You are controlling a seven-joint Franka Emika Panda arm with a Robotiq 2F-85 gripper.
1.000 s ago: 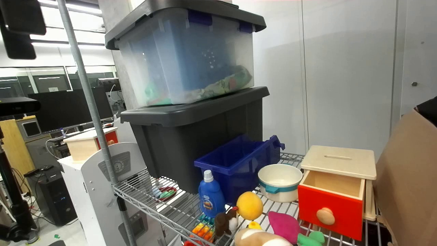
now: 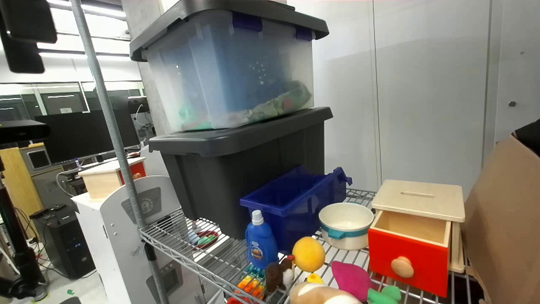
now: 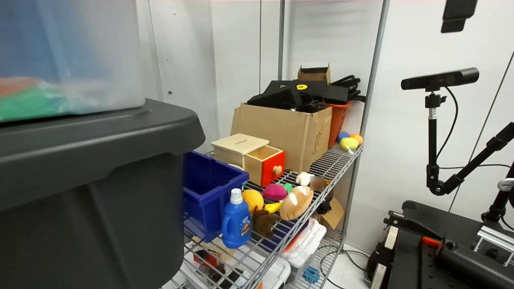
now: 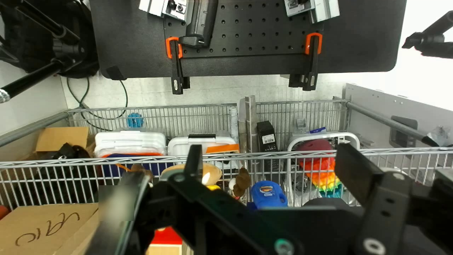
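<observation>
In the wrist view my gripper is open, its dark fingers wide apart with nothing seen held. Past it, on a wire shelf, are a blue detergent bottle (image 4: pixel 267 193) and a brown plush toy (image 4: pixel 242 182). A wooden box (image 2: pixel 417 195) has its red-fronted drawer (image 2: pixel 405 263) pulled out; the inside that shows looks empty. Left of it stands a cream pot (image 2: pixel 346 223) with a teal handle. A yellow-orange ball (image 2: pixel 309 254), a magenta plush (image 2: pixel 350 279) and a plush loaf (image 3: pixel 296 203) lie nearby. Both exterior views show part of the gripper, at the top edge.
A blue bin (image 2: pixel 298 200) stands behind the bottle, beside a tall dark tote (image 2: pixel 253 172) with a clear tote (image 2: pixel 243 76) stacked on top. A cardboard box (image 3: pixel 274 130) hems in the drawer box's other side. The shelf's front rail (image 4: pixel 382 152) crosses the wrist view.
</observation>
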